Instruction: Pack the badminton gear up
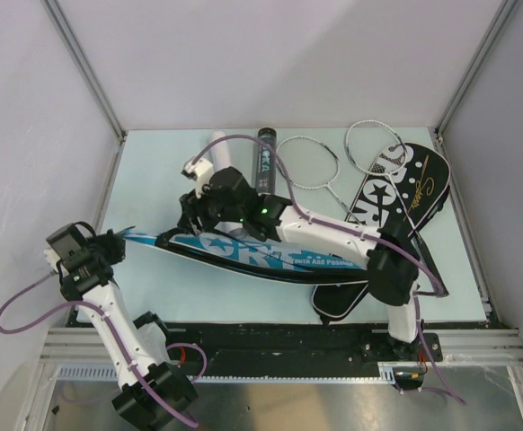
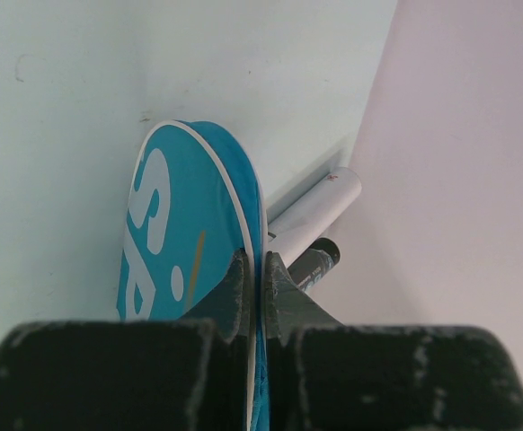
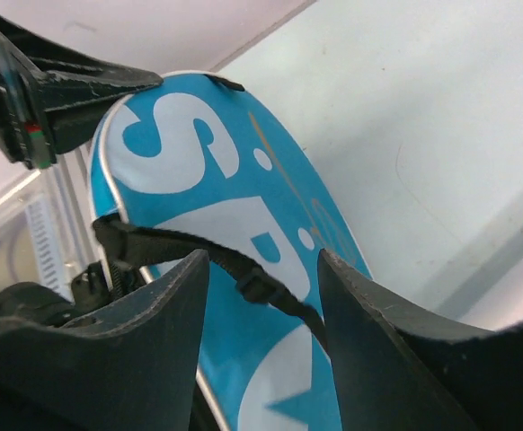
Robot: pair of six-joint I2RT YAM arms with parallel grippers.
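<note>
A long blue racket bag [image 1: 243, 251] with white lettering and black trim lies slantwise across the front of the table. Its left end is pinched in my left gripper [image 1: 125, 235], and in the left wrist view the blue edge [image 2: 221, 153] runs between the shut fingers. My right gripper [image 1: 185, 220] is open above the bag's left part. In the right wrist view a black strap [image 3: 252, 278] crosses the gap between the open fingers, lying over the blue cloth beyond. Two rackets [image 1: 308, 162] [image 1: 376, 146] lie at the back.
A white tube [image 1: 219, 153] and a black shuttle tube [image 1: 266, 162] lie behind my right arm. A black patterned bag [image 1: 423, 184] lies at the right, under one racket. Bare table [image 1: 158, 189] shows at the back left.
</note>
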